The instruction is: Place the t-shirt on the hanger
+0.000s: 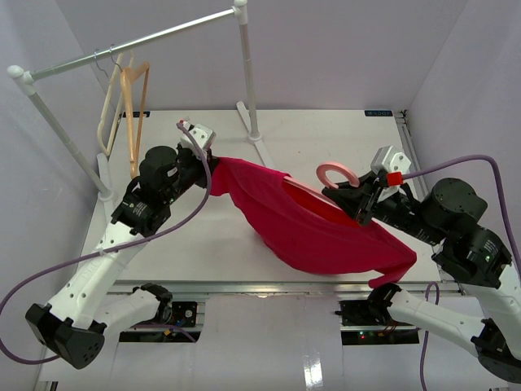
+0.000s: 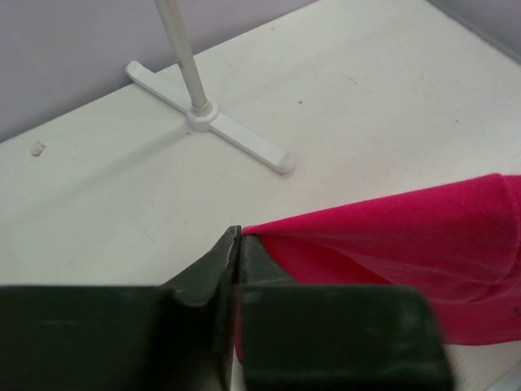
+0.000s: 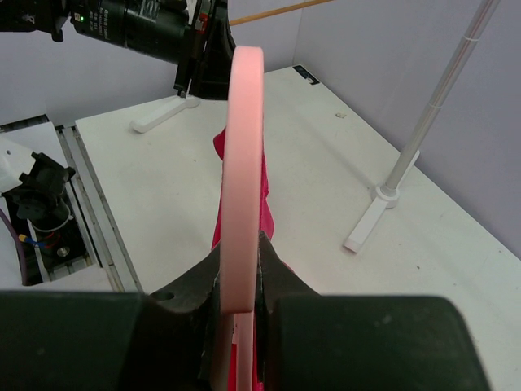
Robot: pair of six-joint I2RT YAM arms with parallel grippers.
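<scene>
A red T-shirt (image 1: 301, 236) hangs stretched between my two arms over the white table. My left gripper (image 1: 207, 159) is shut on one end of the cloth, which also shows at its fingertips (image 2: 240, 236) in the left wrist view. My right gripper is shut on a pink hanger (image 3: 242, 163), whose hook loop stands up above the gripper in the top view. The hanger's body runs into the shirt's opening toward the left, partly hidden by the cloth.
A white rack (image 1: 138, 42) at the back left holds wooden hangers (image 1: 130, 106). Its foot (image 2: 248, 142) stands on the table beyond the shirt. The table (image 1: 326, 138) is otherwise clear at the back.
</scene>
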